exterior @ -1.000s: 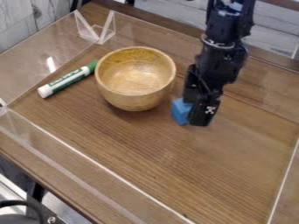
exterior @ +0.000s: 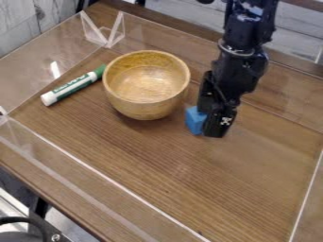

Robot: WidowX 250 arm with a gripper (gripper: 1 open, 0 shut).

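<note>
My black gripper (exterior: pixel 217 117) hangs low over the wooden table, just right of the tan bowl (exterior: pixel 147 81). A small blue object (exterior: pixel 195 122) stands on the table at the gripper's left side, partly behind its dark fingers. Whether the fingers are closed on it I cannot tell.
A white and green tube (exterior: pixel 66 91) lies left of the bowl. A white wire-like item (exterior: pixel 104 28) stands at the back left. The front and right of the wooden table (exterior: pixel 164 189) are clear.
The arm and gripper have shifted very slightly. The bowl, blue object and tube look unmoved.
</note>
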